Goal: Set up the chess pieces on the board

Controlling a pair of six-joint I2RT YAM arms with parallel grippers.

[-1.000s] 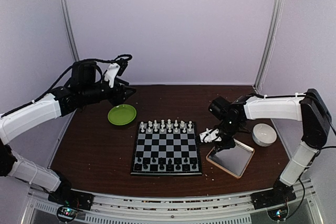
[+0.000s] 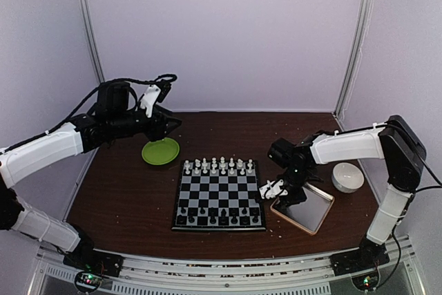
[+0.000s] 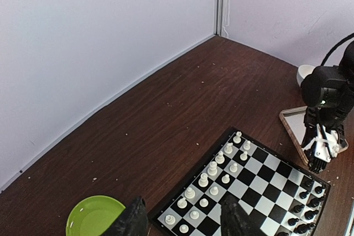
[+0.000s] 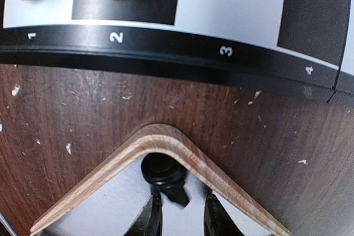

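The chessboard (image 2: 219, 195) lies mid-table, with white pieces (image 2: 219, 165) along its far side and black pieces (image 2: 217, 215) along its near side. In the right wrist view, one black piece (image 4: 163, 171) is inside the corner of the tray (image 4: 110, 171); whether it stands or lies I cannot tell. My right gripper is low over that corner, its parted fingers (image 4: 150, 214) around the piece's narrow end, no grip visible. My left gripper hangs high near the board's far left, open and empty.
A green plate (image 2: 160, 151) lies left of the board, and a white bowl (image 2: 347, 177) stands right of the tray. The board's edge (image 4: 166, 59) runs close beside the tray corner. The table behind the board is bare.
My right arm has shifted left and slightly down toward the tray corner by the board. The left arm has drifted a little to the right. The board's pieces look unmoved.
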